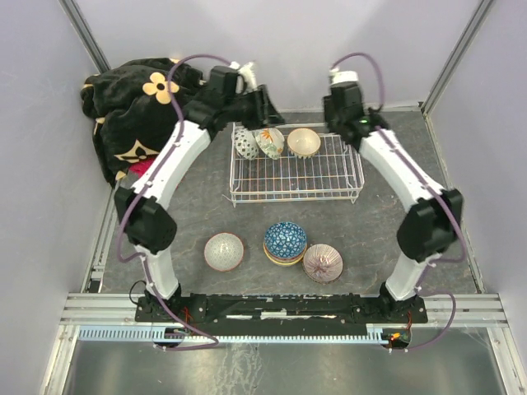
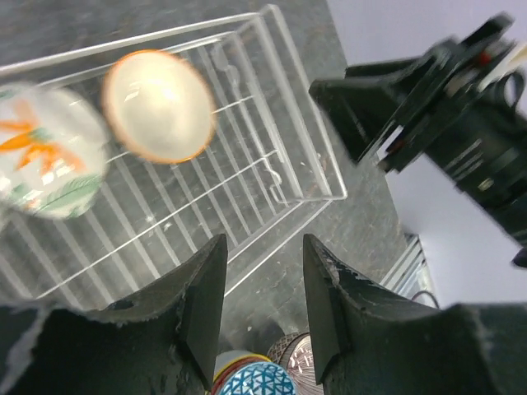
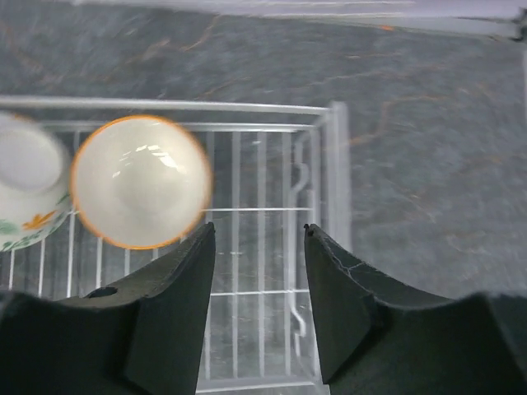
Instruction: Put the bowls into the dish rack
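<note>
Three bowls lean in the left and middle part of the white wire dish rack (image 1: 296, 197): a black-spotted one (image 1: 245, 142), a floral one (image 1: 270, 143) and a cream one with an orange rim (image 1: 304, 143). On the table in front are a speckled bowl (image 1: 224, 252), a blue patterned bowl (image 1: 286, 239) stacked on others, and a ribbed pinkish bowl (image 1: 323, 263). Above the rack's back left, my left gripper is part open and empty. My right gripper stands open over the rack, right of the cream bowl, with nothing between its fingers.
A dark flowered blanket (image 1: 136, 111) is heaped at the back left. The rack's right part is empty. Bare table lies right of the rack and between it and the front bowls.
</note>
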